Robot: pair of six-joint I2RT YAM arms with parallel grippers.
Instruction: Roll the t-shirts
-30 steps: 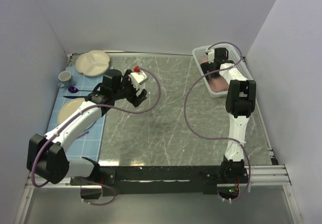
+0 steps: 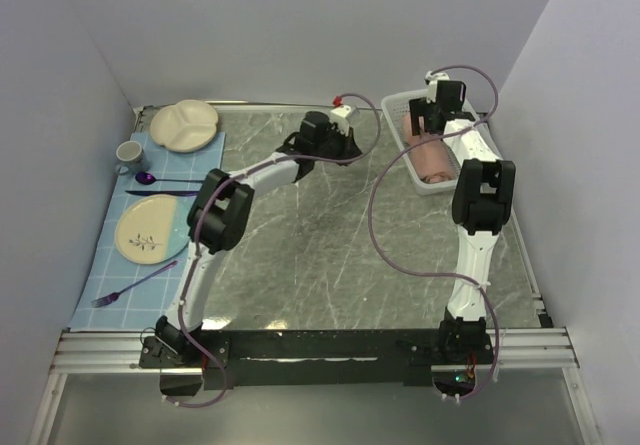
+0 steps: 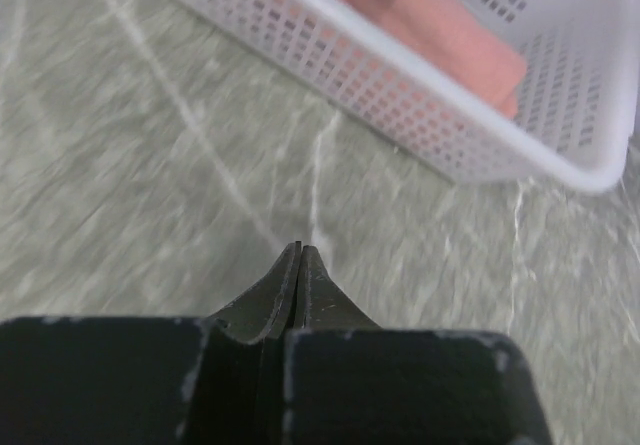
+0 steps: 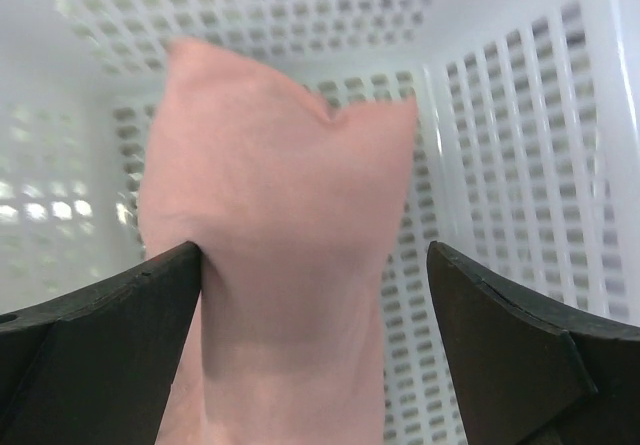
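A pink t-shirt (image 2: 430, 163) lies inside the white perforated basket (image 2: 422, 186) at the back right. In the right wrist view the pink cloth (image 4: 290, 225) stretches along the basket floor as a long, uneven bundle. My right gripper is over it, its fingers (image 4: 500, 325) spread wide on either side of the cloth and not closed on it. My left gripper is shut above bare table, with nothing showing between its tips. It stands left of the basket, whose near wall (image 3: 400, 75) crosses the top of the left wrist view.
On the left, a blue placemat (image 2: 170, 293) carries a plate (image 2: 143, 230), a divided plate (image 2: 185, 126), a mug (image 2: 131, 155) and cutlery. The grey table (image 2: 320, 255) is bare in the middle. A wall rises close behind and right of the basket.
My left arm has swung right across the table towards the basket, and its gripper has gone from open to shut. The right gripper has shifted slightly right and towards the back within the basket.
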